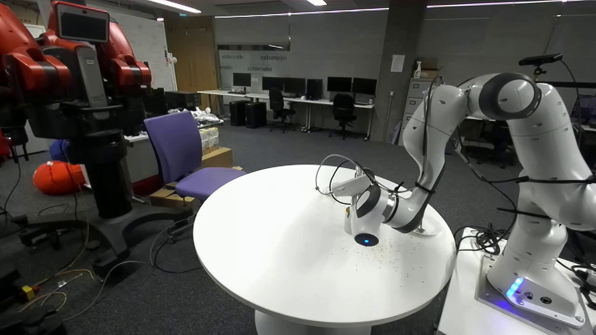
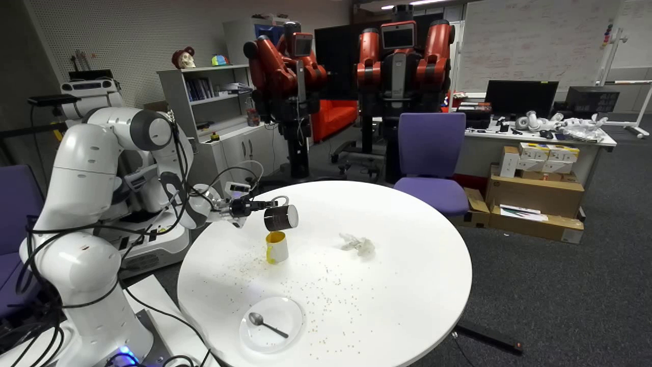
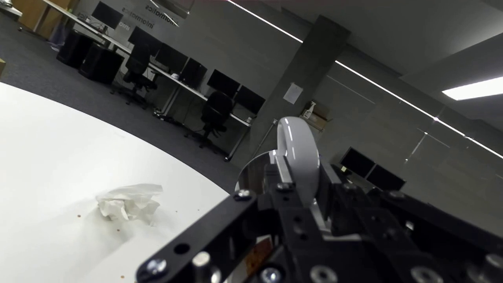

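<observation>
A dark mug point(image 2: 276, 219) with a pale base lies tipped on its side in the air, its mouth facing left in exterior view 2. My gripper point(image 2: 264, 205) is shut on its handle; in the wrist view the white handle point(image 3: 301, 153) stands between the fingers, with part of the dark body point(image 3: 254, 173) to the left. Just below, a white mug with a yellow inside and handle point(image 2: 278, 250) stands upright on the table. Whether anything is inside either mug cannot be made out. In exterior view 1 the arm mostly hides both mugs.
A white plate point(image 2: 293, 327) holding a spoon point(image 2: 267, 324) sits near the table's front edge. Crumpled clear plastic or tissue point(image 2: 359, 245) lies to the right of the mugs. Small crumbs are scattered across the round table point(image 2: 403, 287). Its right side is largely clear.
</observation>
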